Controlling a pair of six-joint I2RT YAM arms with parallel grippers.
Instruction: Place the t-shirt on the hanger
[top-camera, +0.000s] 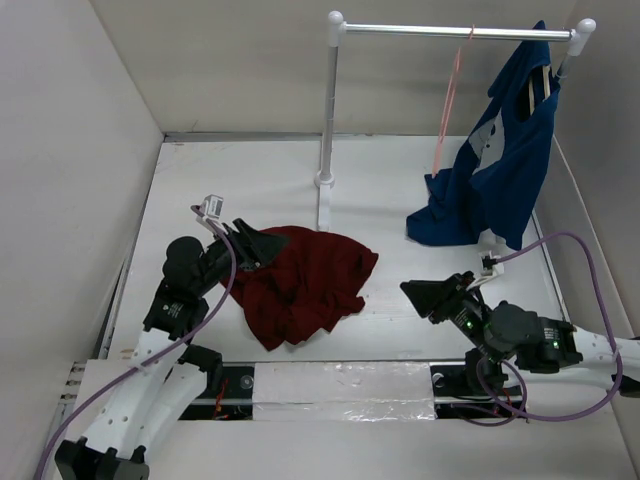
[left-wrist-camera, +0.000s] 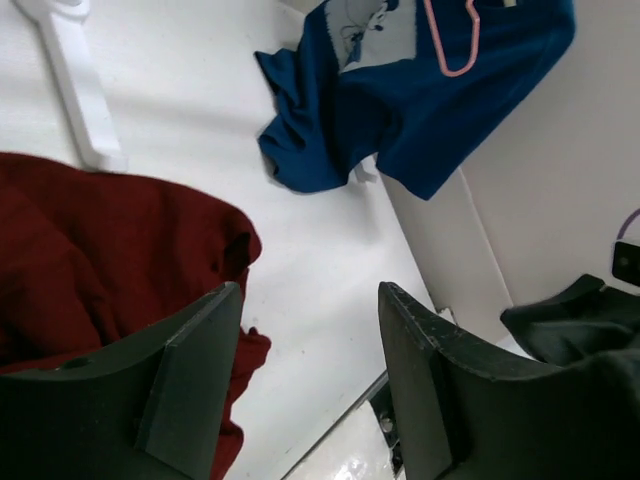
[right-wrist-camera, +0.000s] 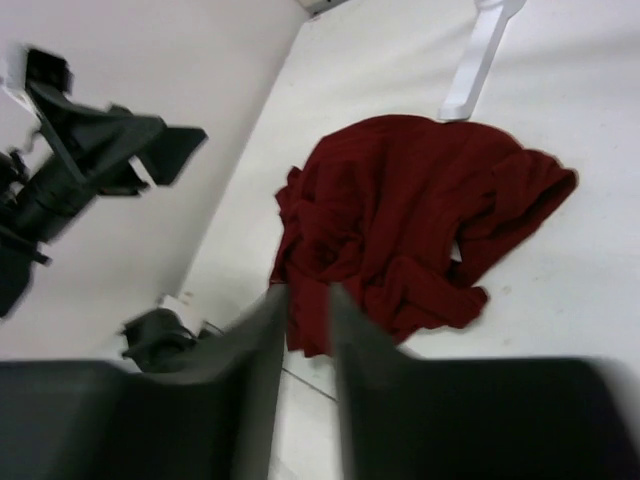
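Note:
A dark red t shirt (top-camera: 300, 290) lies crumpled on the white floor, left of centre. Above its upper left part is my left gripper (top-camera: 262, 255), open with nothing between its fingers, as the left wrist view (left-wrist-camera: 304, 300) shows. My right gripper (top-camera: 420, 295) hangs over the floor right of the red shirt; its fingers are blurred in the right wrist view and look slightly apart. A pink hanger (top-camera: 448, 95) hangs empty from the rail (top-camera: 400, 30). A blue garment (top-camera: 480, 200) hangs at the rail's right end, its lower part on the floor.
The rail's white upright and foot (top-camera: 324, 200) stand just behind the red shirt. Walls enclose the back and sides. Clear floor lies at the back left and between the red shirt and the blue garment.

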